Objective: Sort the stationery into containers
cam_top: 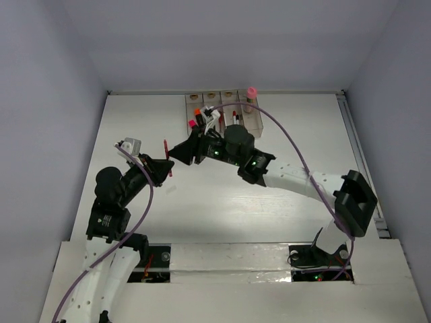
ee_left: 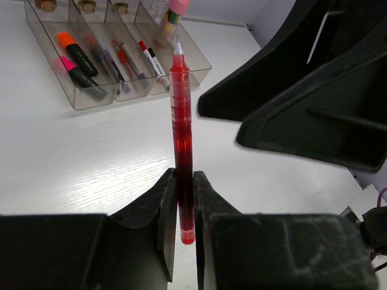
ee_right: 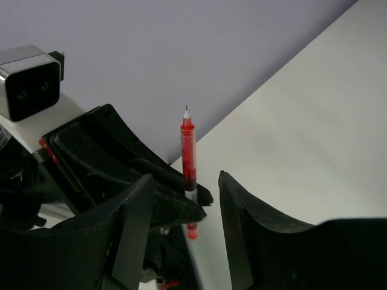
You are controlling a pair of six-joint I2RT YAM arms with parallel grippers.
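A red pen stands nearly upright with its fine tip up, and my left gripper is shut on its lower half. My right gripper is open; in the right wrist view the pen shows beyond the gap between its fingers, apart from them. From above, the two grippers face each other closely over the left part of the table. A clear divided tray lies at the back, holding an orange-capped marker, a pink-capped marker, a red pen and several other pens.
A pink-capped bottle stands in the tray's right compartment. Much of the white table is bare. My right forearm crosses in front of the tray, and the grey walls close in the sides.
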